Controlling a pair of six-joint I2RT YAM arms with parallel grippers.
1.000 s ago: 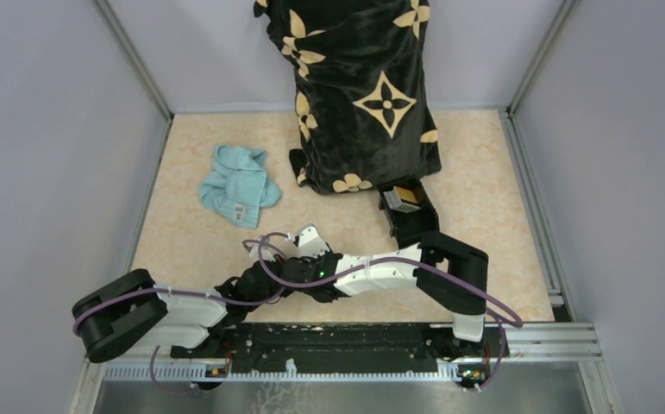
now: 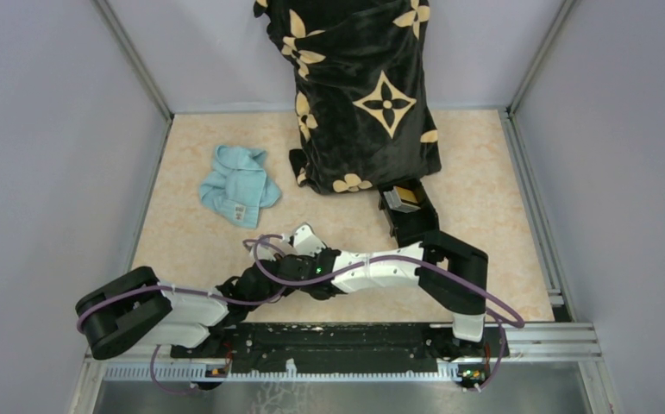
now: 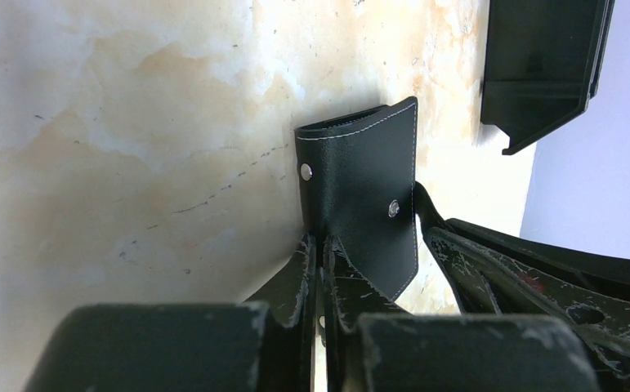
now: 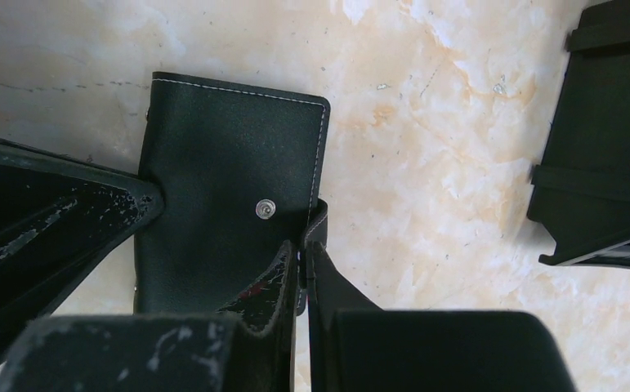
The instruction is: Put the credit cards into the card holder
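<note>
The card holder is a black folder with white stitching and a metal snap; in the left wrist view this card holder (image 3: 360, 163) lies folded on the table. My left gripper is shut on its rounded fold side. At the opposite edge is my right gripper, its fingers almost together beside a small curled strap (image 4: 318, 220); whether they pinch it is unclear. In the top view both arms meet over the holder and hide it. Light and yellow cards (image 2: 404, 198) stand in the black box (image 2: 415, 226).
The box sits to the right, against a black patterned blanket (image 2: 359, 112) at the back. A blue cloth (image 2: 238, 185) lies on the left of the table. Bare tabletop (image 2: 475, 172) shows at the right.
Both arms have shifted only very slightly over the last second. The box, cards, cloth and blanket are where they were.
</note>
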